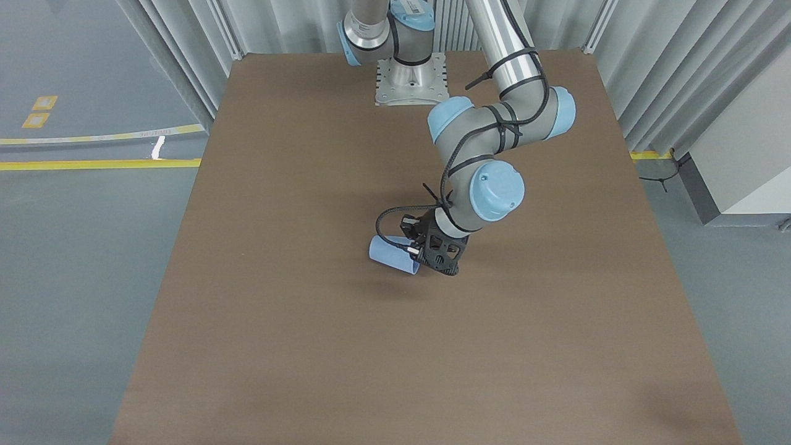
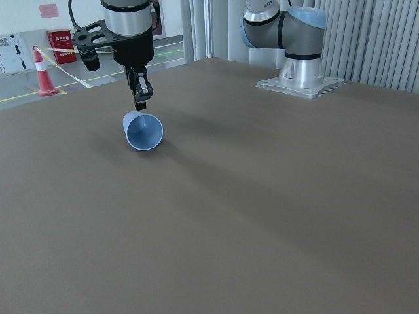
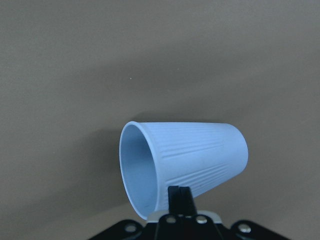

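Observation:
A light blue ribbed plastic cup (image 1: 387,253) lies on its side on the brown table (image 1: 311,341). In the left view its round opening faces the camera, and my gripper (image 2: 140,104) points down just above the cup (image 2: 143,131). In the wrist view the cup (image 3: 195,155) has its opening to the left, and the fingertips (image 3: 179,192) are together at the lower edge of the picture, in front of the cup's near side. The gripper is shut, with nothing visible between its fingers.
My own arm on a metal base (image 1: 411,89) stands at the back of the table. The rest of the tabletop is bare. Pale curtains line the back, and a white block (image 1: 741,133) stands off the right edge.

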